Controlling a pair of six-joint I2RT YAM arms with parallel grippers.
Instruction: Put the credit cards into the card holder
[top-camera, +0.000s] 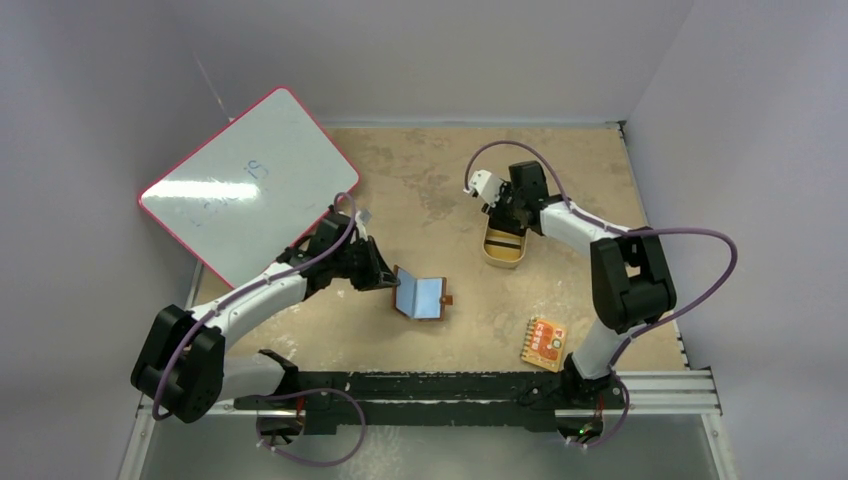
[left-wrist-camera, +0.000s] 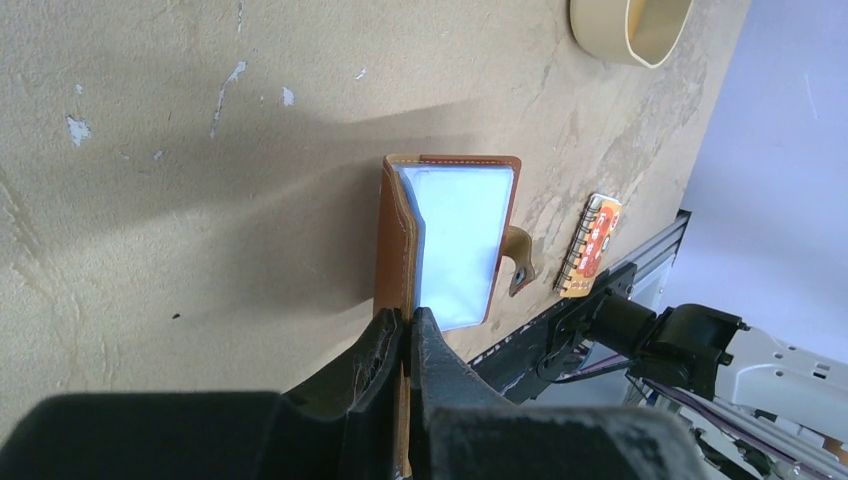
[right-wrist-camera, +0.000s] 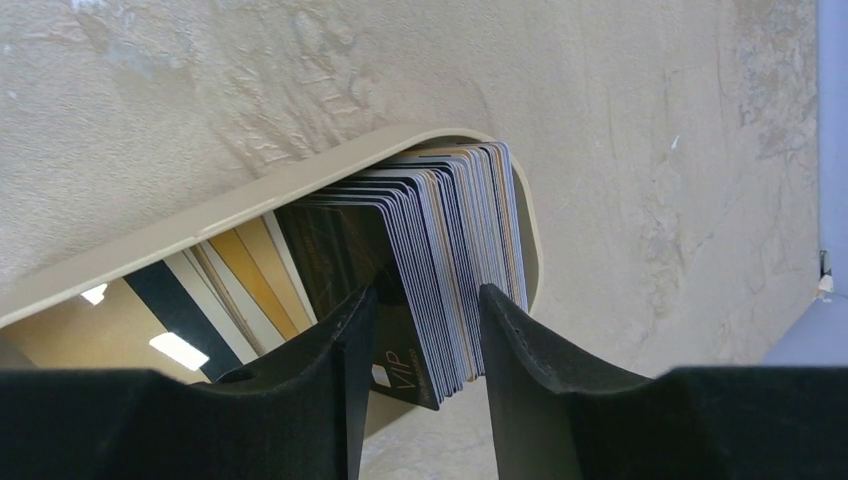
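An open brown leather card holder with pale blue sleeves (top-camera: 428, 298) lies at the table's centre, with my left gripper shut on its brown cover edge. A cream box (top-camera: 503, 258) at the right holds a dense stack of cards (right-wrist-camera: 455, 260), black VIP one at its face, beside gold, white and dark cards (right-wrist-camera: 255, 280). My right gripper is over the box, part open, its fingertips at either side of part of the stack; whether they grip any card is unclear.
A whiteboard (top-camera: 245, 190) fills the left back. An orange spiral notebook (top-camera: 545, 342) lies at the front right. The table between holder and back wall is clear.
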